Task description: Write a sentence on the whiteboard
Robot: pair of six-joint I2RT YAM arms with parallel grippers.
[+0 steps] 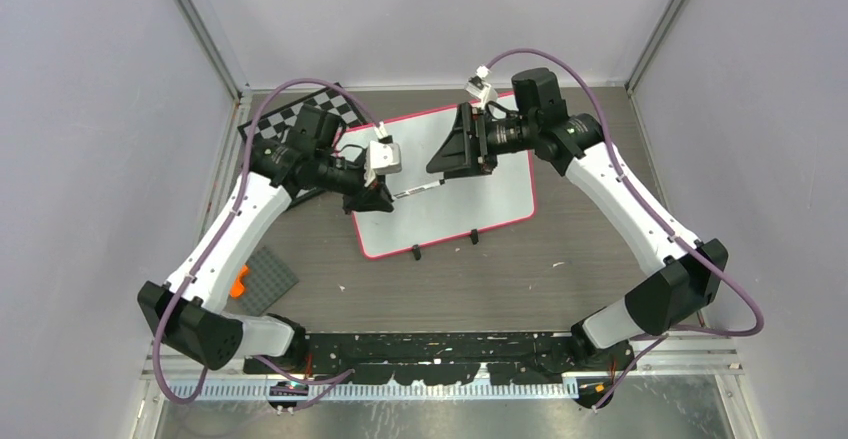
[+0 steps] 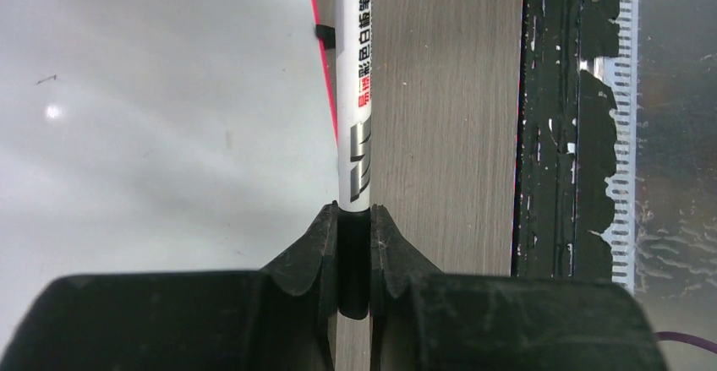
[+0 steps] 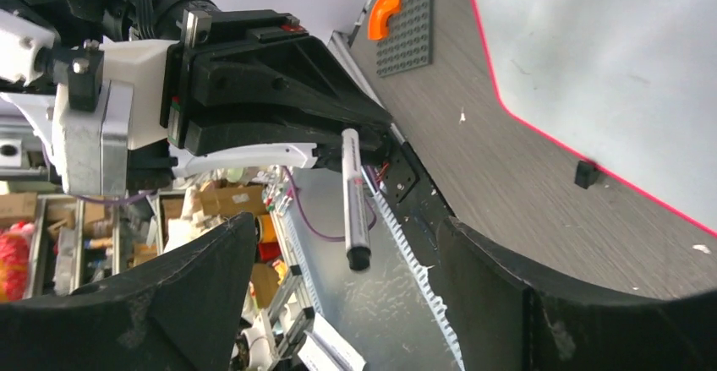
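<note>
A white marker (image 2: 353, 75) with black ends stands out from my left gripper, whose fingers are shut on one black end. In the right wrist view, the free dark end of the marker (image 3: 355, 210) points toward my right gripper, which is wide open. It shows in the gap between the fingers, touching neither. From above, both grippers hover over the whiteboard (image 1: 450, 214), a white panel with a red edge. Its surface looks almost bare, with one small dark mark in the left wrist view. Part of the board is hidden under the arms.
Black clips (image 1: 416, 252) sit along the board's front edge. A checkered board (image 1: 345, 109) lies at the back left, partly under the left arm. Further forward are a grey studded plate (image 1: 268, 281) and an orange piece (image 1: 239, 281). The front right table area is clear.
</note>
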